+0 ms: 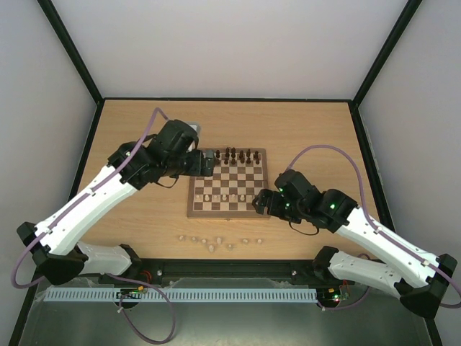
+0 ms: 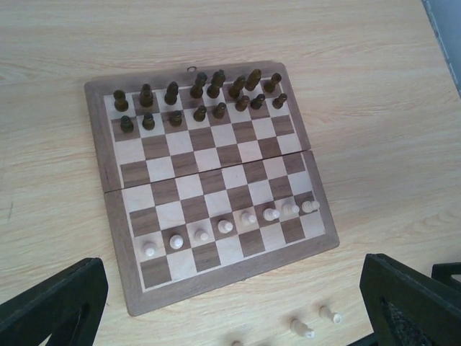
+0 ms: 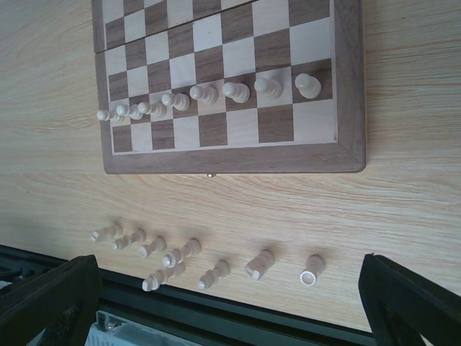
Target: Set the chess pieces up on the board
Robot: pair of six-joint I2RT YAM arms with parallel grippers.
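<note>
The chessboard (image 1: 228, 214) lies flat mid-table. Dark pieces (image 2: 199, 85) fill its two far rows. A single row of white pawns stands along the near side, one row in from the edge; the same pawns (image 3: 204, 94) show in the right wrist view. Off the board's near edge, several white pieces (image 3: 260, 264) lie or stand on the table. My left gripper (image 1: 209, 163) is raised above the board's upper left, open and empty. At the board's lower right hangs my right gripper (image 1: 261, 203), its fingers (image 3: 54, 306) wide apart with nothing between them.
Below the loose white pieces runs the table's dark front rail (image 1: 216, 268). Bare wooden table (image 1: 310, 130) spreads behind the board and to its sides. The left arm covers part of the board's left side from above.
</note>
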